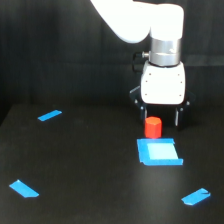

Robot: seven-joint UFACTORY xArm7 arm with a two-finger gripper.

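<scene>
A small red block (153, 128) stands on the dark table, at the back edge of a white square (162, 151) framed in blue tape. My gripper (160, 116) hangs pointing down, just above and behind the block as this view shows it. Its dark fingers are hard to pick out against the black backdrop, but they appear spread apart. Nothing shows held between them. How far the fingers are from the block in depth cannot be told.
Blue tape strips lie flat at the back left (50, 115), the front left (24, 188) and the front right (196, 197). The rest of the dark table is clear.
</scene>
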